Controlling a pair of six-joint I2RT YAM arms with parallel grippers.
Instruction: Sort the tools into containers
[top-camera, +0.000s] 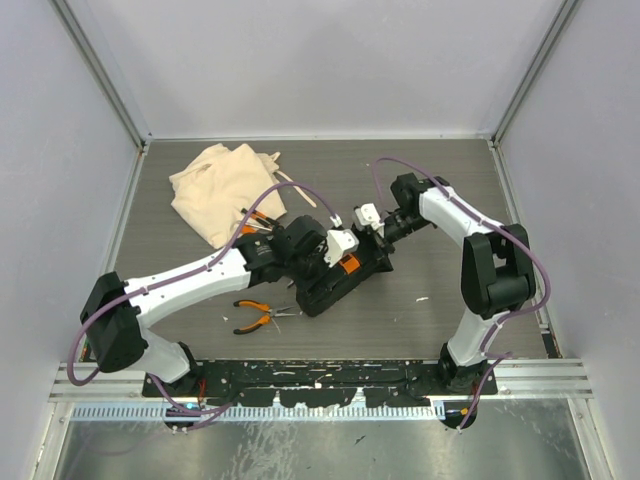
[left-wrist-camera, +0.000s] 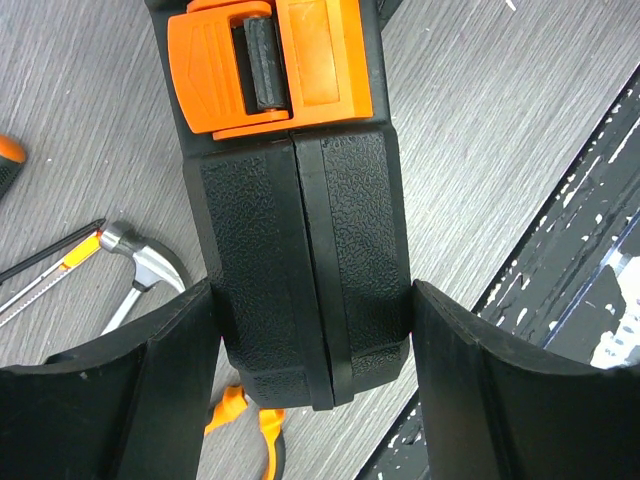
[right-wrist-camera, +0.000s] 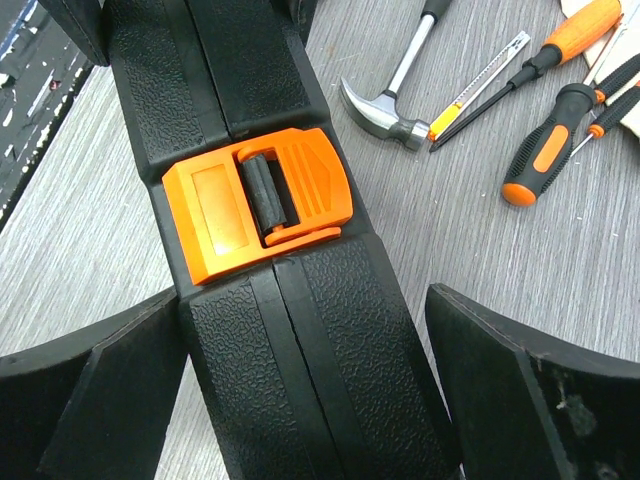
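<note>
A black toolbox (top-camera: 334, 290) with an orange latch (left-wrist-camera: 318, 60) is held diagonally above the table by my left gripper. My left gripper is around one end, its fingers at either side of the box. My right gripper straddles the other end, open around it; contact is unclear. Orange-handled pliers (top-camera: 262, 320) lie at the front left. A hammer (right-wrist-camera: 382, 112), a utility knife (right-wrist-camera: 457, 110) and several screwdrivers (right-wrist-camera: 540, 150) lie beside the box.
A beige cloth pouch (top-camera: 215, 190) lies at the back left. The back right and front right of the table (top-camera: 430, 320) are mostly clear. Both arms reach in over the middle.
</note>
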